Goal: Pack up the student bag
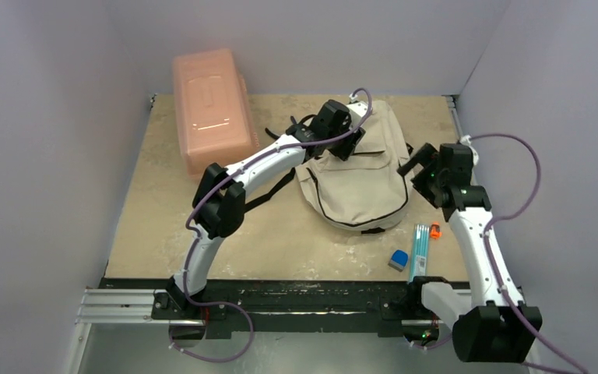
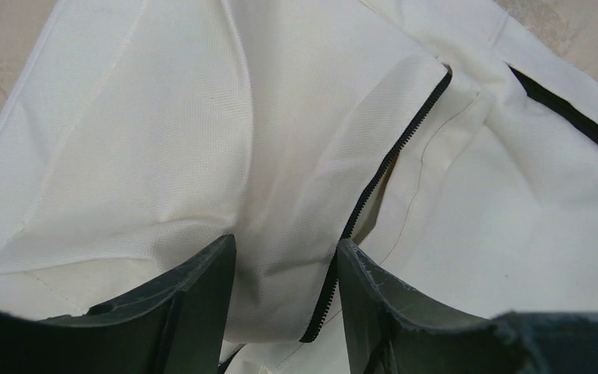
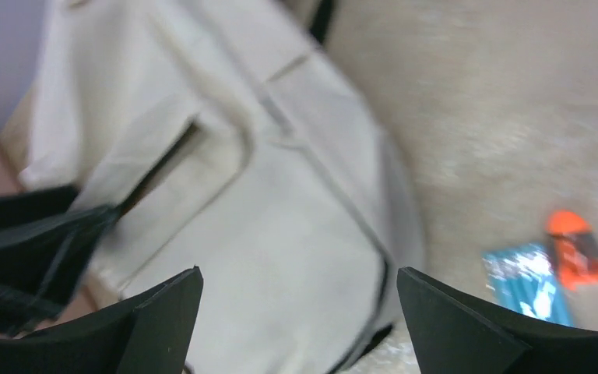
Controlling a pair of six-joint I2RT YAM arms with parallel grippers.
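Observation:
A cream backpack (image 1: 362,195) with black zips lies flat on the table. Over its upper part, my left gripper (image 1: 344,148) is spread around loose cloth; in the left wrist view, a zip-edged flap (image 2: 300,179) runs under and between its parted fingers. My right gripper (image 1: 409,174) stands open and empty beside the bag's right edge. Near the front right lie a light-blue flat pack (image 1: 420,251), a small orange item (image 1: 435,231) and a blue-and-grey block (image 1: 398,259). The right wrist view is blurred, and the bag's inside is mostly hidden.
A large pink-orange bin (image 1: 214,113) occupies the back left. A black strap (image 1: 271,191) trails off the bag's left side. Bare table (image 1: 156,226) lies to the left and front, with walls at the back and sides.

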